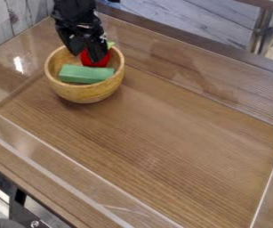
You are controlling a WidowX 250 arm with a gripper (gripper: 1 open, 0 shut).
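Observation:
My gripper (83, 44) reaches down from the top into a wooden bowl (76, 91) at the upper left, its dark fingers at a red object (94, 57) in the back of the bowl. Whether they grip it is hard to tell. A green block (86, 73) lies in the front of the bowl. A small green piece shows behind the red object, partly hidden.
The wooden table (168, 147) is clear across the middle, right and front. A wall stands at the upper left, a pale ledge at the top right. Dark cables lie at the bottom left corner.

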